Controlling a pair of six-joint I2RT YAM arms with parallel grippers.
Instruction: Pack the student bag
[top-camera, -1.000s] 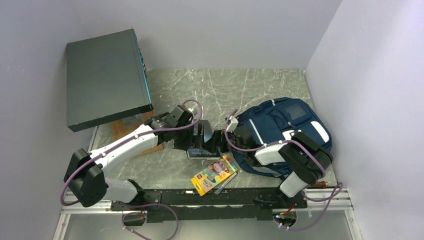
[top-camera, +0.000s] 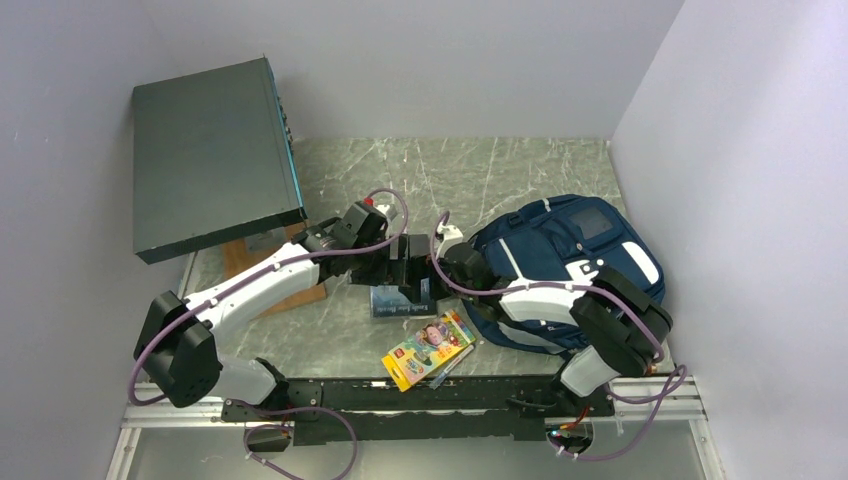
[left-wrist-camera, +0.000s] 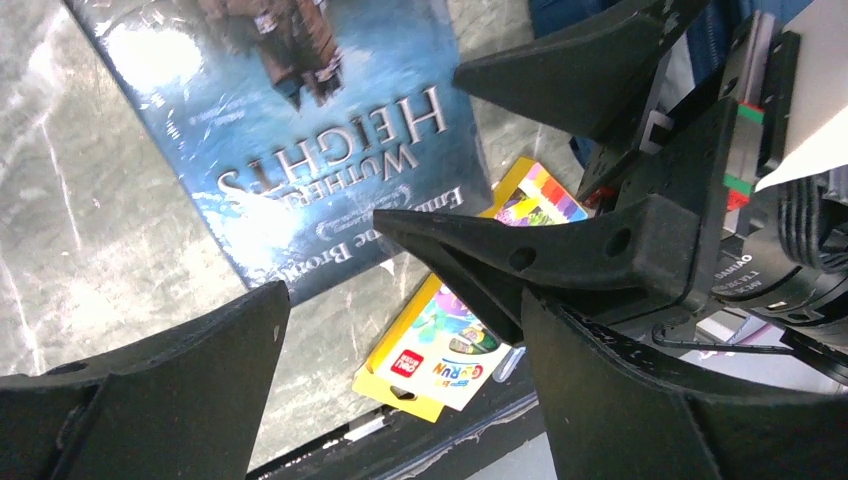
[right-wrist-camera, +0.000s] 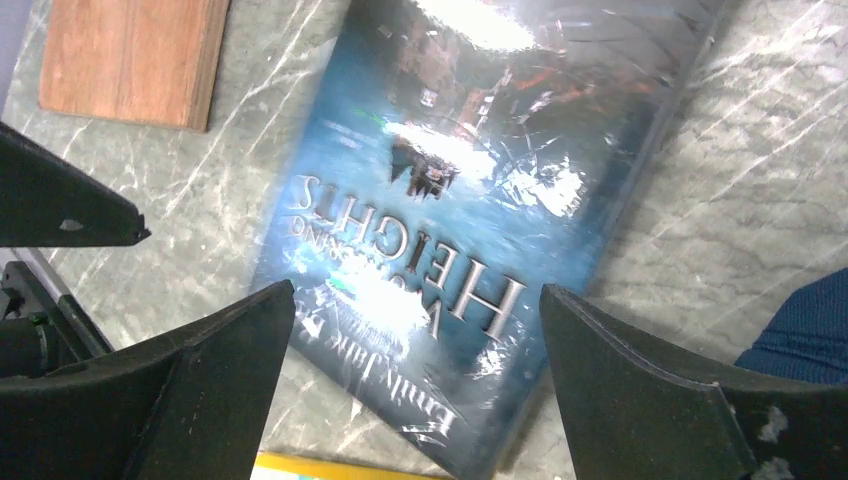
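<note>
A blue book (top-camera: 388, 303) titled Wuthering Heights lies cover up, partly hidden by both arms in the top view. My left gripper stands open near the book's title end, nothing held between its fingers. Over the book, my right gripper is also open, its fingertips spread about as wide as the cover appears. Whether either finger touches the book I cannot tell. The navy bag (top-camera: 520, 245) sits to the right, partly under the right arm. A yellow crayon box (top-camera: 430, 350) lies in front of the book, a slim pen (top-camera: 452, 367) beside it.
A large dark box (top-camera: 215, 150) takes up the back left, above a wooden board (top-camera: 306, 298). Both grippers are very close together, the right one's fingers showing in the left wrist view. The back of the marble table (top-camera: 440, 175) is otherwise clear.
My right gripper has shifted left, nearer the left one. More of the book's blue cover shows, and it sits slightly further left. The left arm has moved only slightly.
</note>
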